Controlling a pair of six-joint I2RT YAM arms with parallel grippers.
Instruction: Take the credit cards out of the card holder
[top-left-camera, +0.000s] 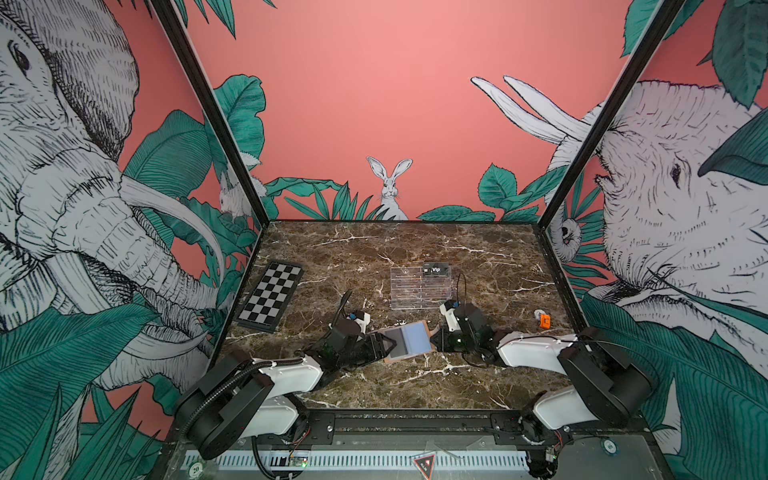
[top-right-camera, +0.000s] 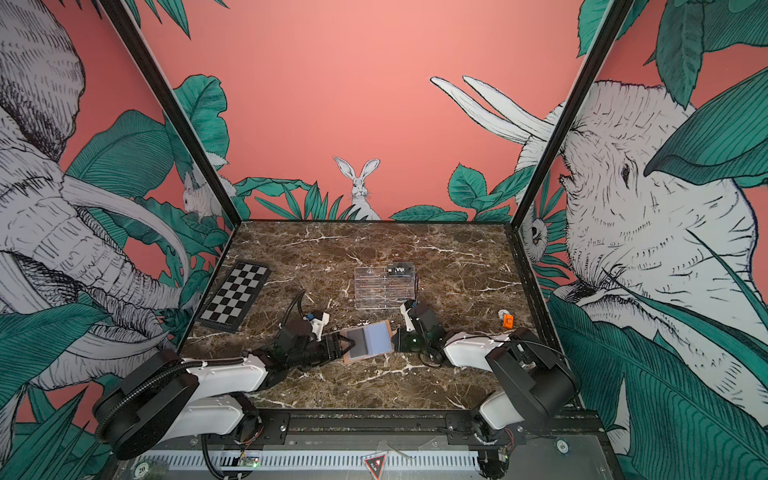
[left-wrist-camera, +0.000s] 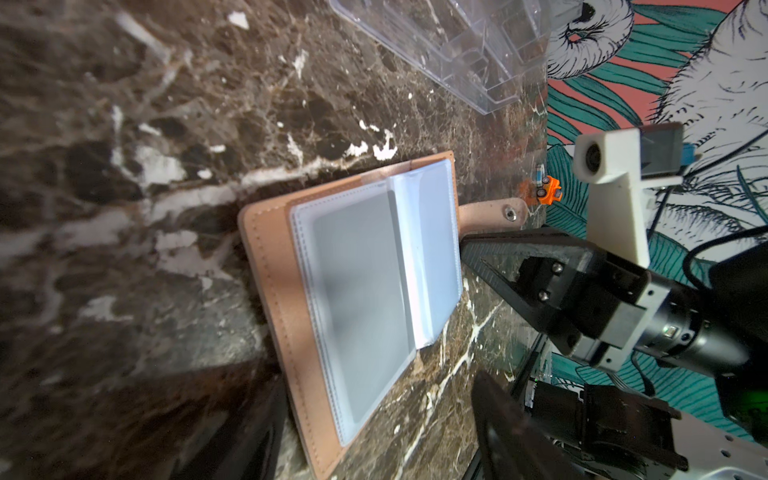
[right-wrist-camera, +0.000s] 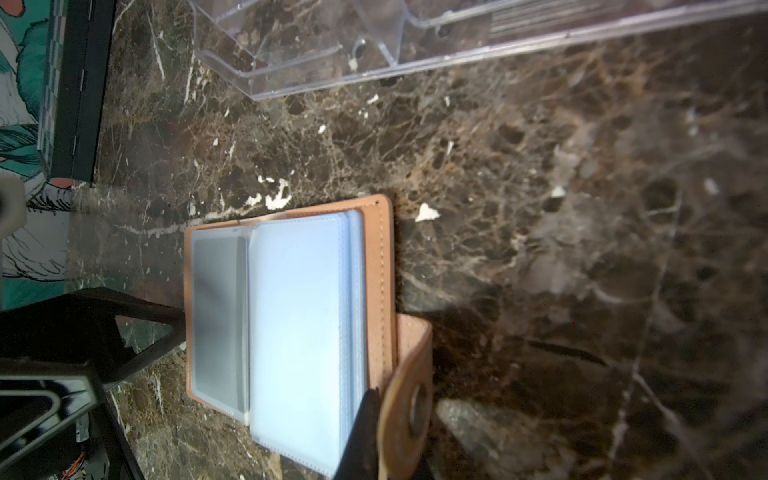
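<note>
The tan card holder (left-wrist-camera: 276, 264) lies spread open on the marble table, its clear sleeves (left-wrist-camera: 364, 296) facing up. A bluish-white sleeve stack (right-wrist-camera: 300, 328) covers its right half. At the holder's left edge my left gripper (top-left-camera: 391, 345) is open, with the holder's near corner between its blurred fingers. My right gripper is shut at the right edge, beside the snap strap (right-wrist-camera: 408, 400); whether anything thin is pinched there is hidden. A dark card marked Vip (top-left-camera: 436, 270) rests at the back right of the clear tray (top-left-camera: 409, 294).
Behind the holder, the clear compartment tray stands close to my right arm. A checkered board (top-left-camera: 272, 294) lies at the far left, and a small orange toy (top-left-camera: 545, 321) sits at the right. Bare table lies in front of the holder.
</note>
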